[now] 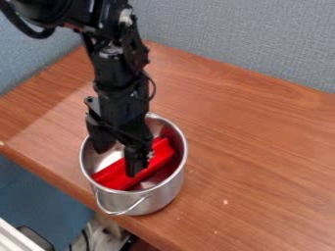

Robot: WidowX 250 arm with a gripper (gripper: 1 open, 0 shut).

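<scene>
A silver metal pot (157, 195) with a wire handle stands near the table's front left edge. Inside it lies a red elongated object (116, 175), tilted diagonally across the bottom. My black gripper (120, 157) points down into the pot from above, its fingers open over the left part of the red object and partly hiding it. Whether the fingertips touch the object cannot be told.
The wooden table (256, 147) is clear to the right of and behind the pot. Grey-blue walls (249, 44) bound it at the back and left. Beyond the front left edge are a lower floor and some cables.
</scene>
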